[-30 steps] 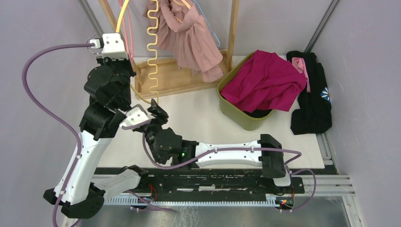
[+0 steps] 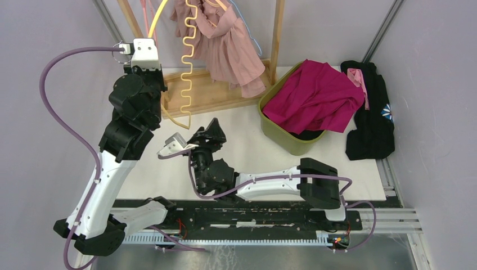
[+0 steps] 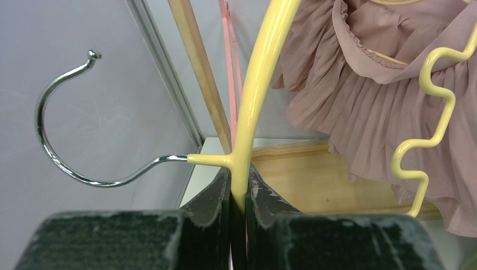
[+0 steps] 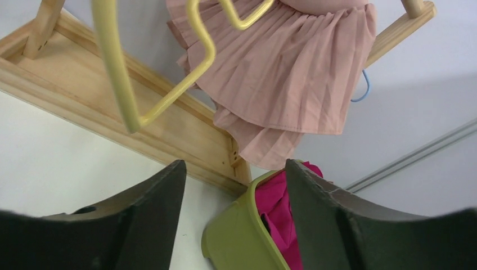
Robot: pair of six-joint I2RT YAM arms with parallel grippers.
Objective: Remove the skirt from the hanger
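Observation:
A yellow wavy hanger (image 2: 187,79) (image 3: 253,95) stands in my left gripper, which is shut on it near its metal hook (image 3: 112,182); no skirt shows on its wavy bars. Behind it, pink pleated garments (image 2: 225,50) (image 4: 281,73) hang on wooden hangers at the rack. My right gripper (image 2: 208,135) is open with nothing between its fingers, below the hanger's lower corner and facing the pink cloth in the right wrist view.
The wooden rack base (image 2: 214,98) stands at the back. A green bin (image 2: 287,143) with magenta cloth is to its right, beside black clothing (image 2: 365,140). The white table is clear between rack and arms.
My left gripper and the yellow hanger have moved slightly right. The fingers of my right gripper closed at the hanger's lower corner but missed it, and are now open again. My right gripper has moved right, away from the left arm. The pink garments hang unchanged.

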